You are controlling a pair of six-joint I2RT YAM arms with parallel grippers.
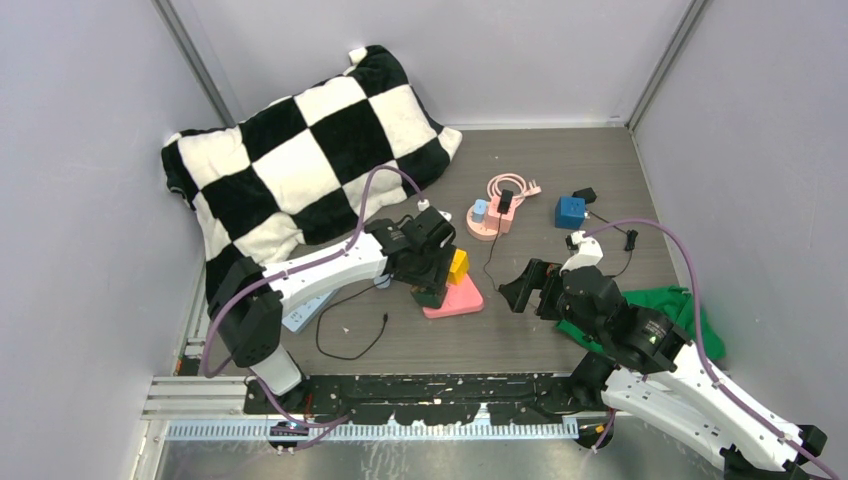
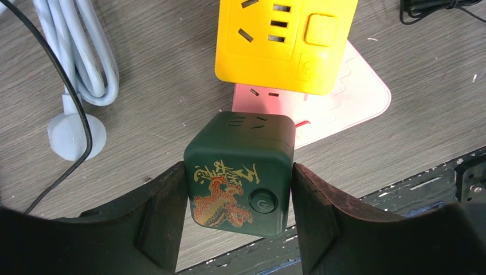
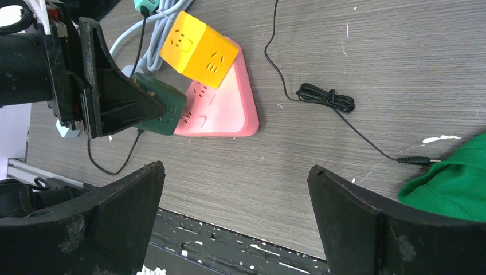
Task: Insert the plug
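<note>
In the left wrist view a dark green cube socket (image 2: 236, 172) with a dragon print and a button sits between the fingers of my left gripper, which touch its sides. A yellow socket cube (image 2: 269, 40) rests on a pink flat socket strip (image 2: 344, 103), just beyond the green cube. A white plug (image 2: 77, 137) with coiled cable lies to the left. My right gripper stands open over bare floor, right of these sockets in the top view, nothing between its fingers.
A checkered cushion (image 1: 310, 170) fills the back left. Pink sockets with cable (image 1: 500, 215), a blue cube (image 1: 570, 210), black adapters and a green cloth (image 1: 650, 305) lie to the right. Thin black cables cross the floor.
</note>
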